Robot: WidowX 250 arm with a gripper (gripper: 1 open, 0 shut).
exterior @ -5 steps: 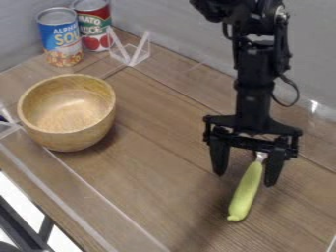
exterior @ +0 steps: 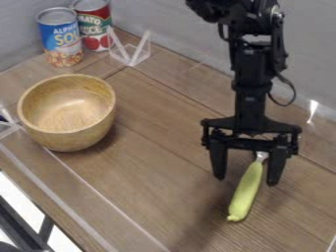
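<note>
My black gripper (exterior: 247,169) hangs over the right part of the wooden table, its fingers open and straddling the upper end of a long pale green vegetable-like object (exterior: 242,201). That object lies lengthwise toward the table's front, with a whitish tip under the gripper. Whether the fingertips touch the table or the object I cannot tell.
A wooden bowl (exterior: 66,110) sits at the left. Two cans, an alphabet soup can (exterior: 62,39) and a red tomato can (exterior: 96,28), stand at the back left against the wall (exterior: 157,20). The middle of the table (exterior: 144,177) is clear.
</note>
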